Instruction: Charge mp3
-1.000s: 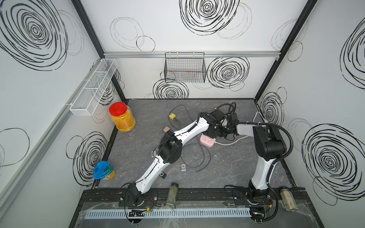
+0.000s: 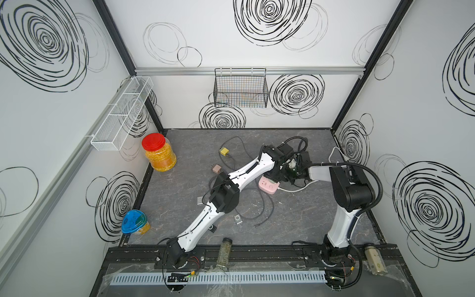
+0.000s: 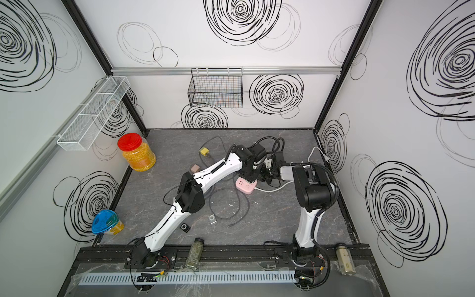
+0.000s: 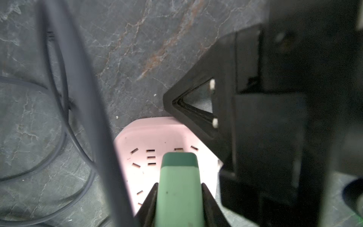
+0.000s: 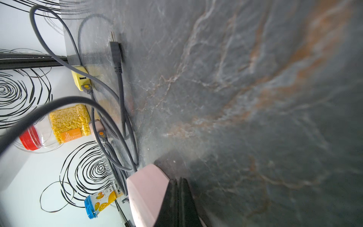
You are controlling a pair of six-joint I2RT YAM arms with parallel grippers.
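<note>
Seen in the left wrist view, my left gripper is shut on a green block-shaped charger (image 4: pixel 180 185), which lies over part of the pink power strip (image 4: pixel 151 130). The charger hides some sockets; whether its prongs are in one cannot be told. My right gripper is shut with nothing showing between its fingers, down beside the strip's edge in the right wrist view. A small silver device (image 2: pixel 238 219) and a small black one (image 2: pixel 212 228) lie nearer the front; which is the mp3 player is unclear.
Grey cables loop left of the strip, one passing close to the left wrist camera. A yellow adapter (image 2: pixel 224 151) and a pinkish adapter (image 2: pixel 216 168) lie behind them. Jars (image 2: pixel 160 157) stand far left. A white cord (image 2: pixel 299 188) leaves the strip's right side.
Over the last second the pink strip has shifted slightly left and toward the front, its white cord with it. The grey cable end and silver device moved slightly. Both arms shifted only a little.
</note>
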